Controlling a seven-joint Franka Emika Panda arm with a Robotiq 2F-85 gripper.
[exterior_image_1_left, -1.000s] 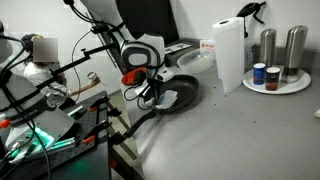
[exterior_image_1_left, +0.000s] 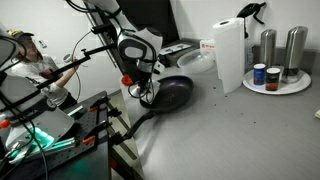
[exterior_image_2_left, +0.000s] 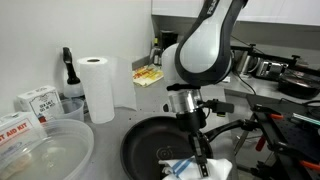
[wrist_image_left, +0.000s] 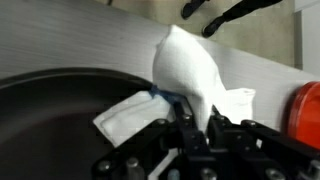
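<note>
A white cloth (wrist_image_left: 187, 75) with a blue patch is pinched in my gripper, seen in the wrist view. Part of the cloth bunches up above the fingers, and another part lies over the rim of the black pan (wrist_image_left: 50, 110). In exterior view 2 the cloth (exterior_image_2_left: 200, 170) hangs at the pan's near edge, below my gripper (exterior_image_2_left: 200, 150). From exterior view 1, my gripper (exterior_image_1_left: 148, 92) is at the left side of the pan (exterior_image_1_left: 174, 94); the arm partly covers the cloth there.
A paper towel roll (exterior_image_1_left: 229, 55) stands behind the pan. Shakers and small jars sit on a white tray (exterior_image_1_left: 285, 86) at the back right. A clear bowl (exterior_image_2_left: 50, 148) lies beside the pan. A red round thing (wrist_image_left: 305, 115) shows at left, beyond the pan. The table's front right is bare.
My gripper has shifted left from over the pan's inside to its left edge, and the cloth moved with it. The pan looks unmoved.
</note>
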